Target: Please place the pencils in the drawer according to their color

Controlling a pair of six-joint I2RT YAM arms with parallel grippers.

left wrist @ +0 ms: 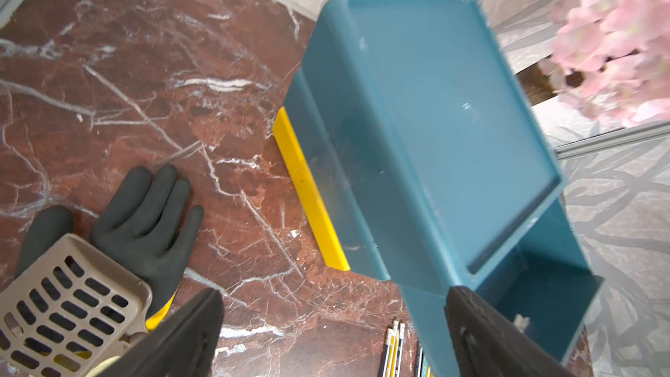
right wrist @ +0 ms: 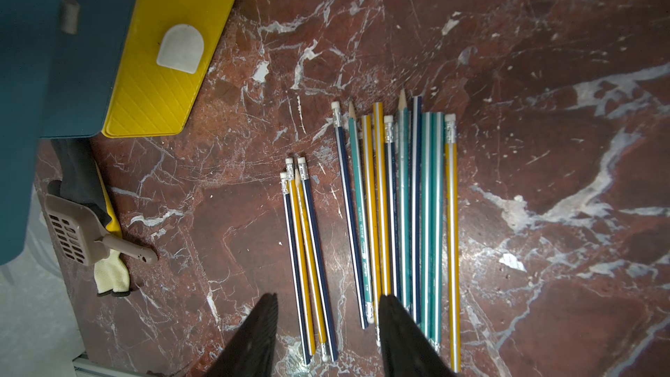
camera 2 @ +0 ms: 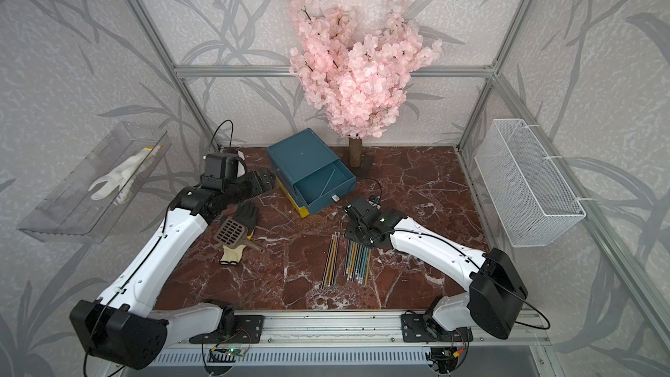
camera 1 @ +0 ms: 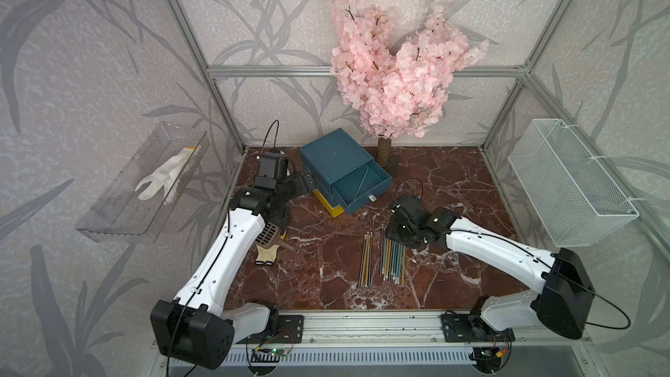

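Note:
Pencils lie on the table in two rows. The smaller group (right wrist: 307,258) has dark blue and yellow ones; the larger group (right wrist: 397,209) mixes dark blue, green and yellow. Above them is my right gripper, its fingers apart and empty. The teal drawer box (camera 1: 335,153) has its upper drawer (camera 1: 380,180) pulled out; a thin slanted strip shows inside, and I cannot tell if it is a pencil or a divider. Below it, the yellow drawer (right wrist: 160,90) is shut. My left gripper hangs open and empty by the box's left side.
A dark glove (left wrist: 150,220) and a beige slotted scoop (left wrist: 69,300) lie at the table's left. Behind the box stands the pink blossom tree (camera 1: 397,63). Wall baskets hang on both sides, a clear one (camera 1: 104,220) and a white mesh one (camera 1: 572,181). The table's right side is clear.

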